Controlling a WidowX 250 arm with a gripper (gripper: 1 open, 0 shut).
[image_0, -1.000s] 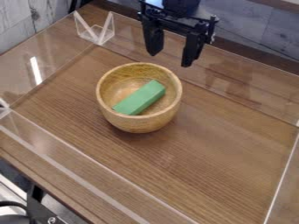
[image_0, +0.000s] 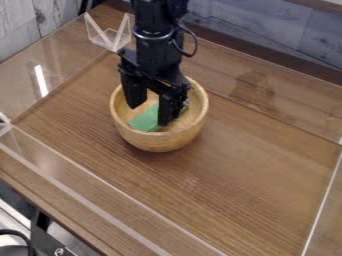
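My black gripper (image_0: 150, 92) reaches down over a round wooden bowl (image_0: 179, 138), its open fingers at and inside the rim. A green oblong object (image_0: 144, 119) lies in the bowl, partly hidden under the gripper. Whether the fingers touch it is unclear.
A wooden table (image_0: 254, 170) surrounds the bowl, with broad free room to the right and front. A clear plastic item (image_0: 107, 30) is at the back left. Dark cables show at the lower left corner.
My gripper has moved from the back of the table forward and down into the bowl. The bowl and green object look unmoved.
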